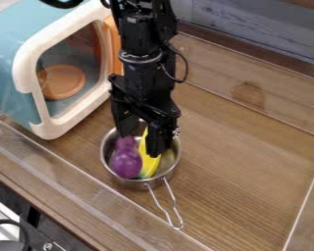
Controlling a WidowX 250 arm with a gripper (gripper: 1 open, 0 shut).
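Note:
A steel pot (pixel 165 173) with a long wire handle sits on the wooden counter, holding a purple eggplant-like object (pixel 127 157) and a yellow object (pixel 150 161), likely a banana. The black gripper (pixel 144 127) hangs open just over the pot, its fingers reaching down at the pot's back rim near the yellow object; whether it touches anything I cannot tell.
A blue and white toy microwave (pixel 19 69) with its door closed stands at the left, an orange plate (pixel 62 81) inside. The counter (pixel 245 167) to the right is clear. A wall runs along the back.

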